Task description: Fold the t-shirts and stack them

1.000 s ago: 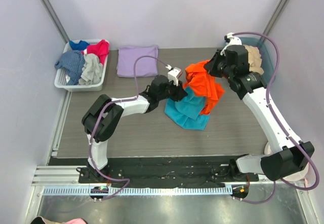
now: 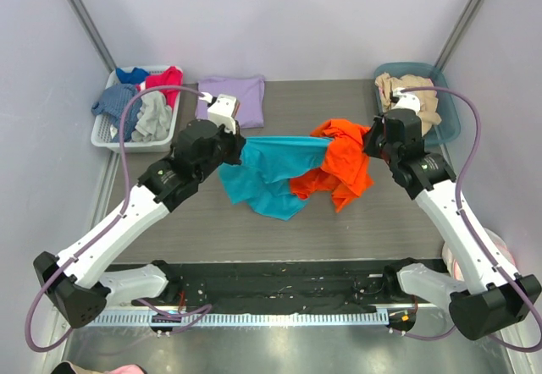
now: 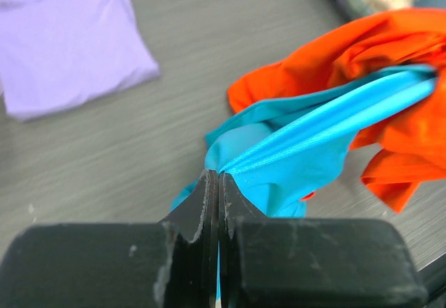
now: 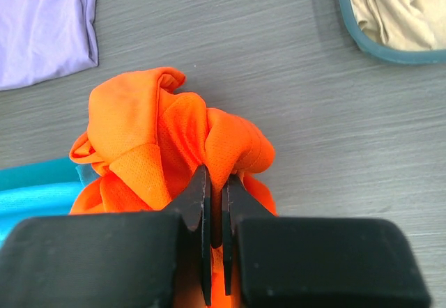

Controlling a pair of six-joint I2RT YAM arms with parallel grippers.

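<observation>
A teal shirt [image 2: 269, 179] hangs stretched at mid-table, its upper edge drawn taut between my left gripper [image 2: 239, 159] and an orange shirt [image 2: 345, 167]. In the left wrist view the left gripper is shut with the teal cloth [image 3: 327, 127] pinched at its tips. The orange shirt [image 4: 132, 141] is bunched, and my right gripper is shut on a fold of it. Where teal meets orange, the cloth is partly hidden by the orange folds. A folded lavender shirt [image 2: 237, 100] lies flat at the back of the table.
At the back left stands a white basket [image 2: 140, 145] of mixed clothes. A blue-green bin [image 2: 453, 107] with beige cloth [image 2: 406, 95] stands at the back right. The table [image 2: 212, 234] is bare toward the front.
My left gripper has moved left and toward the front, drawing the teal shirt out from the orange one. The right gripper has shifted slightly right and frontward with the orange shirt.
</observation>
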